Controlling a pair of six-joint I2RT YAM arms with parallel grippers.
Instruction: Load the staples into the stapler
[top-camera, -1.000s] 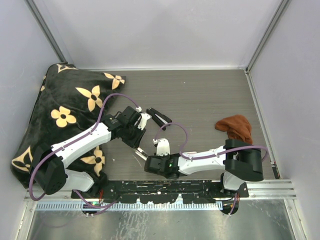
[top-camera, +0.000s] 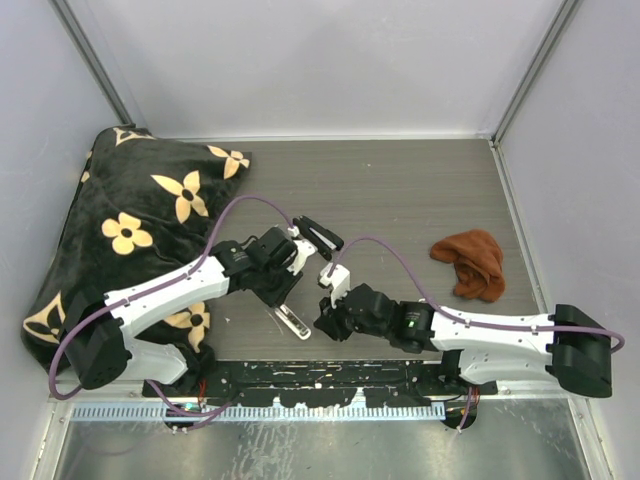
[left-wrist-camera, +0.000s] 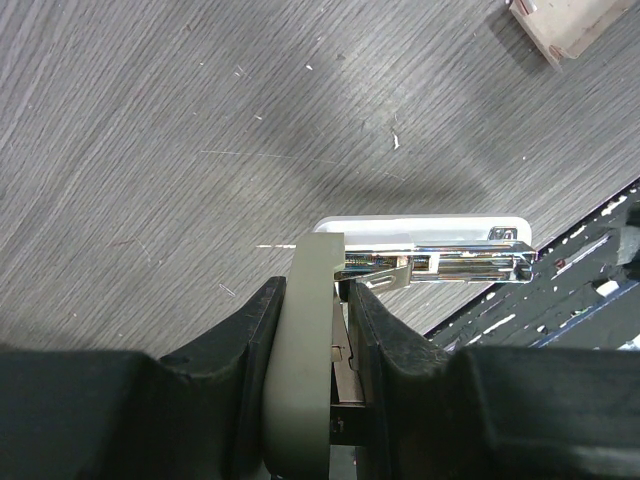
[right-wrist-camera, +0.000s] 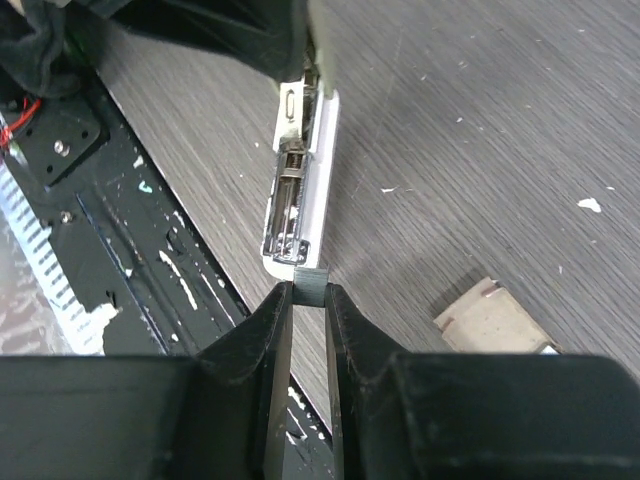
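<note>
The stapler (top-camera: 293, 322) lies opened out near the front edge of the table. Its white base (left-wrist-camera: 470, 228) and shiny metal magazine (left-wrist-camera: 470, 262) point away from my left gripper, which is shut on the stapler's grey-green cover (left-wrist-camera: 300, 370). In the right wrist view, a short grey staple strip (right-wrist-camera: 310, 289) sits between the fingertips of my right gripper, touching both. That strip overlaps the magazine's far end in this view; whether it touches cannot be told. From above, my right gripper stands just right of the stapler, and its strip is hidden there.
A small worn cardboard box (right-wrist-camera: 495, 322) lies right of the stapler. A black object rests behind the grippers. A brown cloth (top-camera: 472, 264) is at the right, a flowered dark blanket (top-camera: 150, 220) at the left. The back of the table is clear.
My right gripper moved from over the stapler out to the right. My left gripper and the stapler have shifted a little toward the front right.
</note>
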